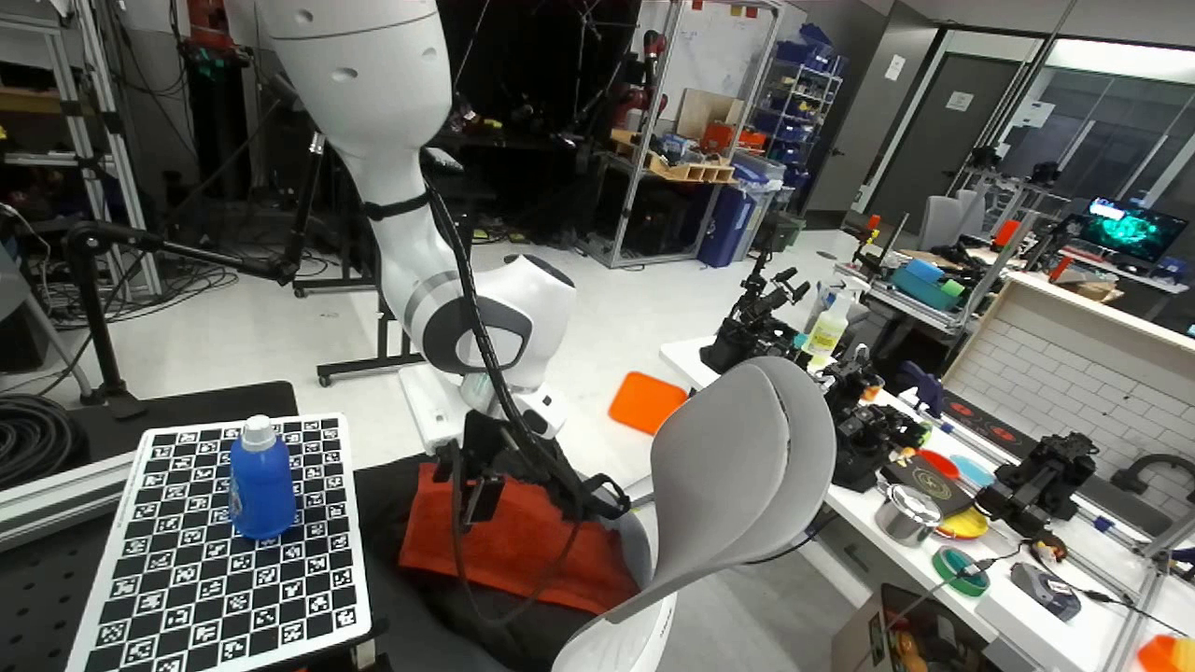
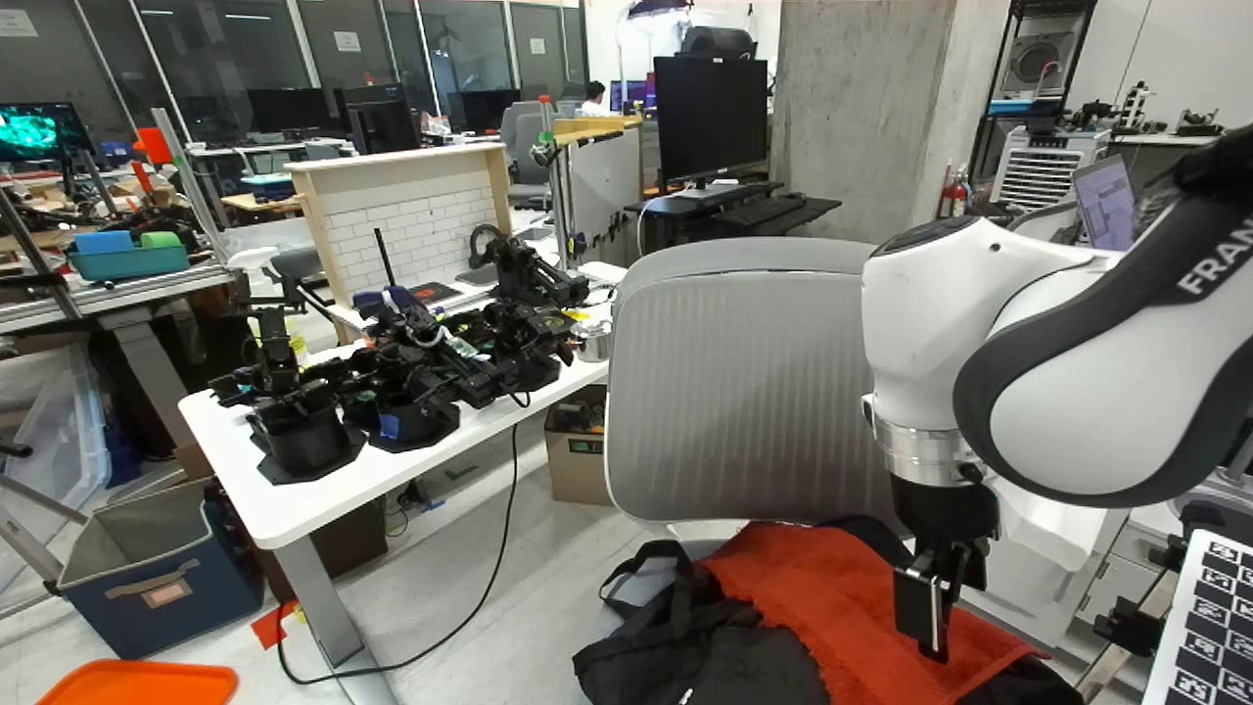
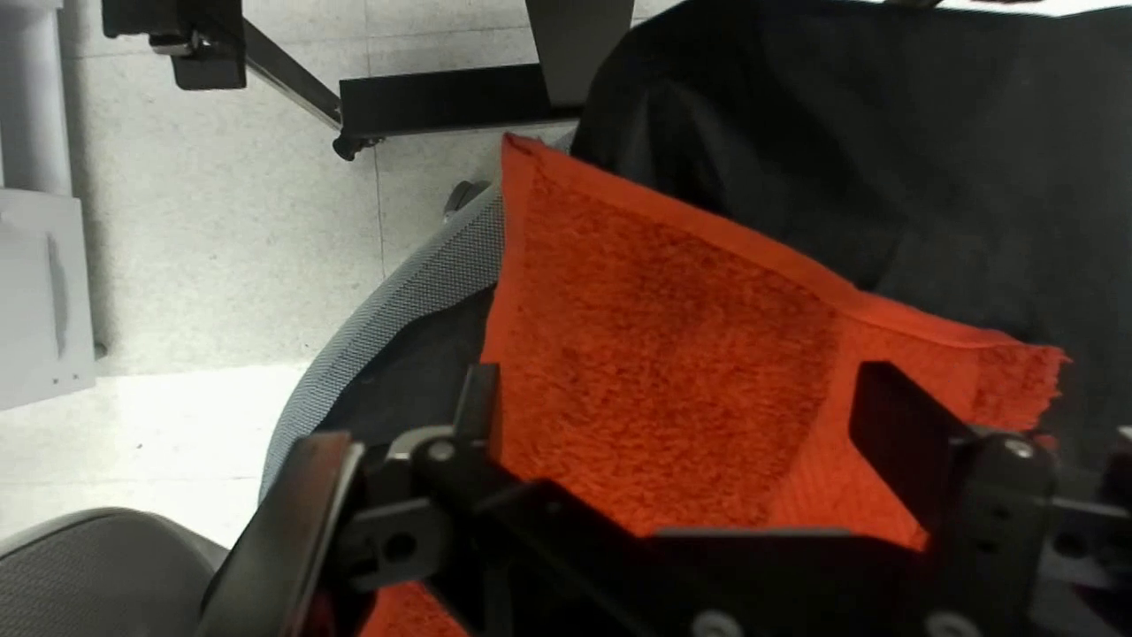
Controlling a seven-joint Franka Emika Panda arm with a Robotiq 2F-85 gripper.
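A red-orange towel [image 1: 515, 549] lies over a black bag [image 2: 752, 658] on the seat of a grey chair. My gripper is open above the towel [image 3: 658, 350], its two black fingers wide apart, with the cloth showing below and between them. From the side, the gripper [image 2: 936, 605] hangs pointing down in front of the towel [image 2: 811, 587]; whether its tips touch the cloth cannot be told. A blue bottle with a white cap [image 1: 263, 480] stands upright on the checkered board [image 1: 112, 571], left of the chair.
The grey chair back [image 2: 740, 376] rises close beside the arm. Behind it, a white table [image 2: 276, 499] carries several black robot arms. An orange tray [image 1: 647, 403] lies on the floor. A black cable loops down along my arm.
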